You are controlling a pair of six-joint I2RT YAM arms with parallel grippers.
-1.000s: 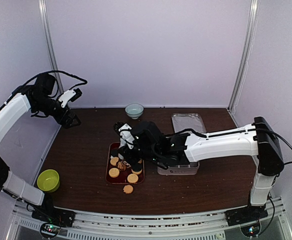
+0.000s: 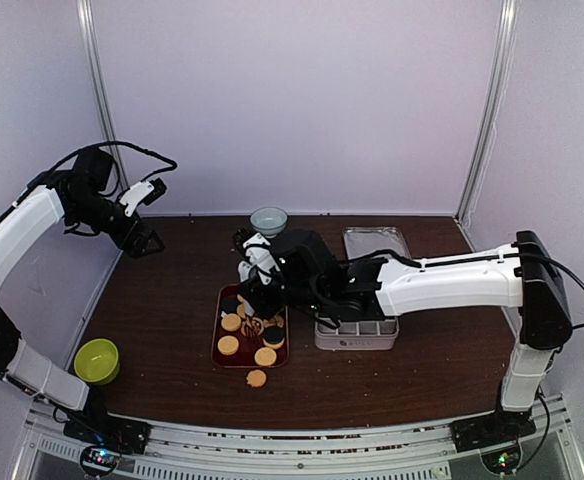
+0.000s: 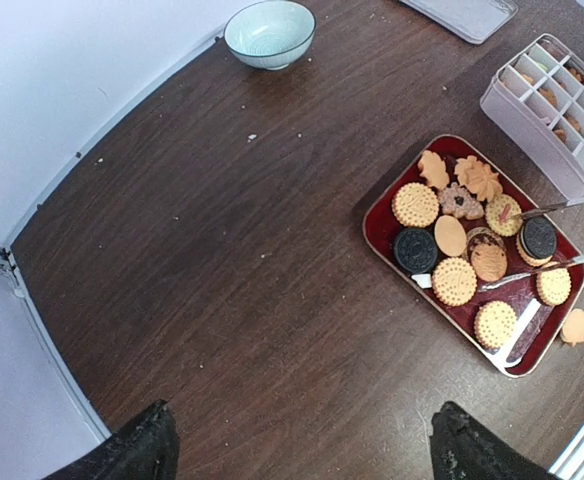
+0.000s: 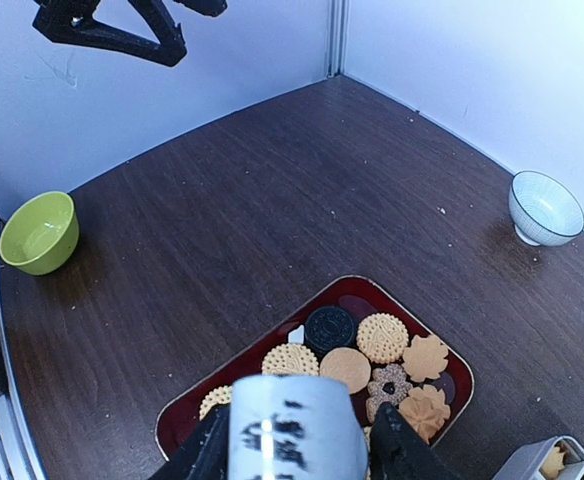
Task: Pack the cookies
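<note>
A red tray (image 3: 527, 355) holds several round, oval, leaf and flower cookies and dark sandwich cookies (image 3: 415, 250). One cookie (image 2: 256, 378) lies just outside it at the front. A compartmented box (image 3: 520, 133) with some cookies inside stands right of the tray. My right gripper (image 2: 252, 292) hangs over the tray; in the right wrist view its tips are largely hidden behind a blurred white part, so its hold is unclear. My left gripper (image 2: 142, 240) is raised over the table's back left, fingers apart, empty.
A green bowl (image 2: 96, 362) sits at the front left, a pale blue bowl (image 2: 269, 222) at the back. A metal tray (image 2: 372, 240) lies behind the box. The middle left of the table is clear.
My right gripper has risen slightly and shifted, uncovering more of the tray's cookies in the top view. The left arm is nearly still.
</note>
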